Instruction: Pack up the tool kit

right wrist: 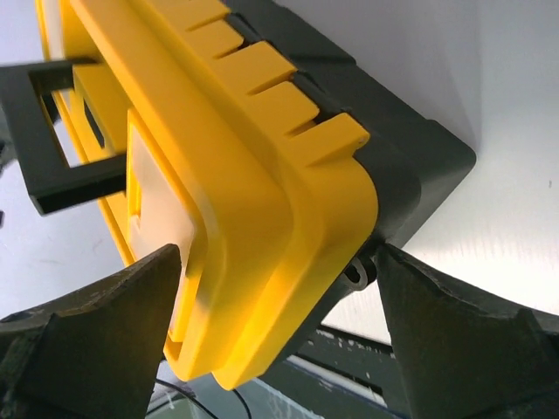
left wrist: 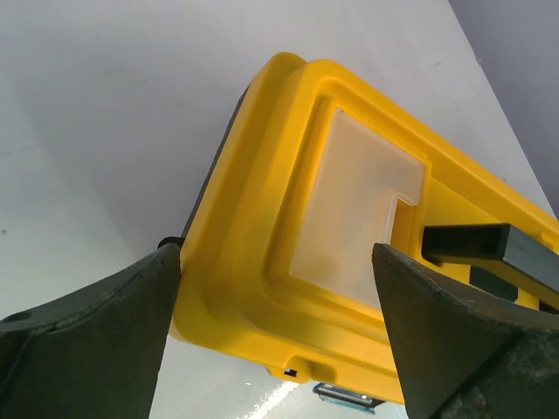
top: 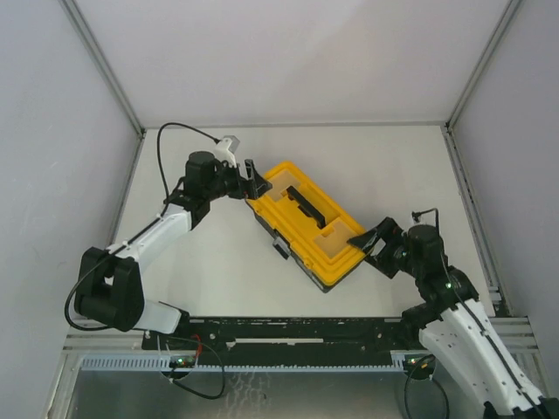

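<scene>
The yellow-lidded tool box [top: 293, 225], dark at its base, lies closed and slanted across the middle of the table, its black handle [top: 307, 208] standing up from the lid. At its upper left end is my left gripper [top: 260, 182], open, with the box corner between its spread fingers in the left wrist view. My right gripper [top: 362, 248] is at the lower right end, fingers parted around that end; one of its fingers [right wrist: 463, 340] lies close to the dark side. Whether either gripper presses on the box cannot be told. The inside of the box is hidden.
Bare white table [top: 210, 271] surrounds the box, with free room behind it and on both sides. Grey walls [top: 52, 157] enclose the table left, right and back. A dark rail [top: 279, 330] runs along the front edge.
</scene>
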